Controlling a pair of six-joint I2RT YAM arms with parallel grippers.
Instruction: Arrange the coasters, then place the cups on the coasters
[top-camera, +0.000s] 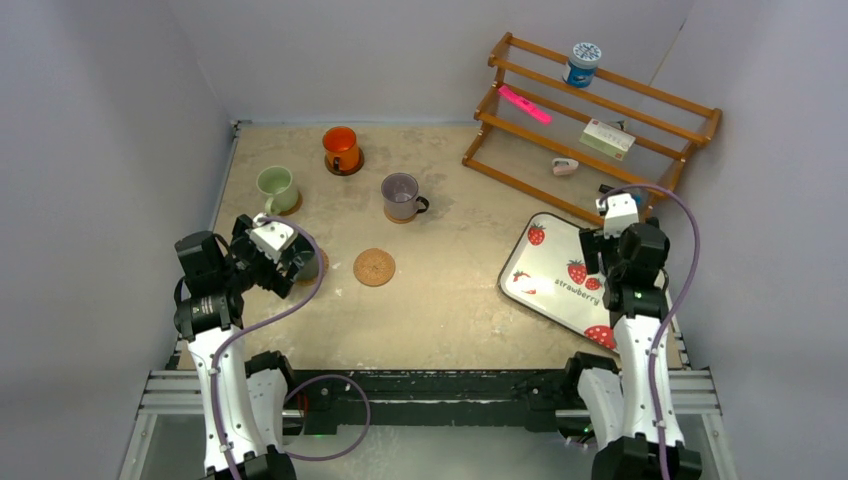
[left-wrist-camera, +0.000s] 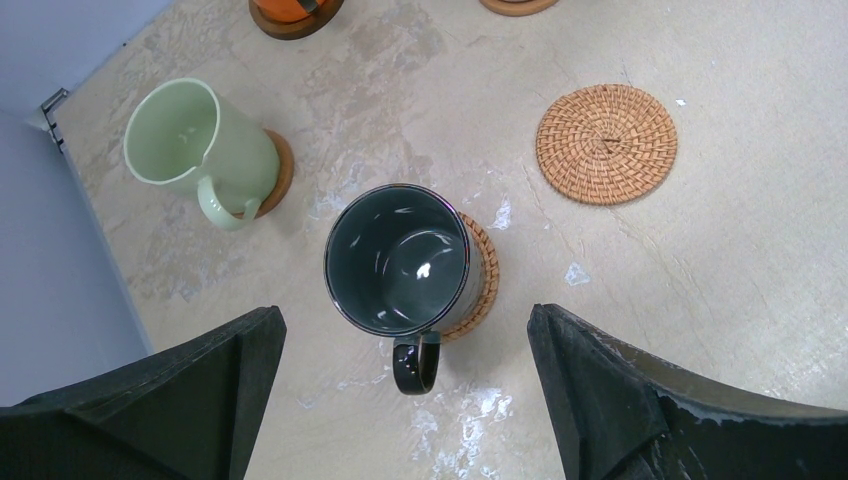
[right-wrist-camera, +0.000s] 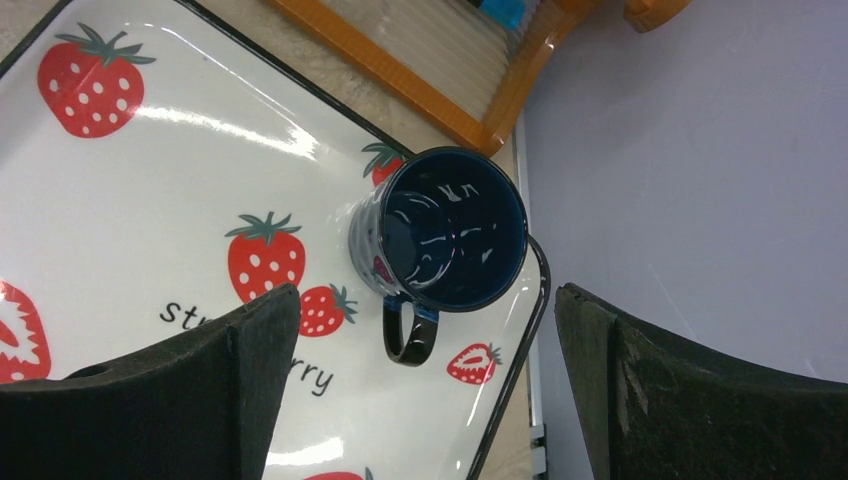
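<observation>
A dark blue cup (right-wrist-camera: 455, 230) stands on the strawberry tray (top-camera: 545, 290), its handle toward my right gripper. That gripper is open above the tray, the cup lying ahead between its spread fingers but untouched. From above, the right arm hides this cup. On the left, my left gripper hangs open over a dark grey-green cup (left-wrist-camera: 400, 260), which stands on a woven coaster (left-wrist-camera: 488, 275) and is not gripped. One round woven coaster (top-camera: 374, 267) in the middle of the table is bare.
A green cup (top-camera: 278, 188), an orange cup (top-camera: 341, 147) and a purple-grey cup (top-camera: 401, 195) stand on coasters at the back left. A wooden rack (top-camera: 590, 95) fills the back right, close behind the tray. The table's centre front is clear.
</observation>
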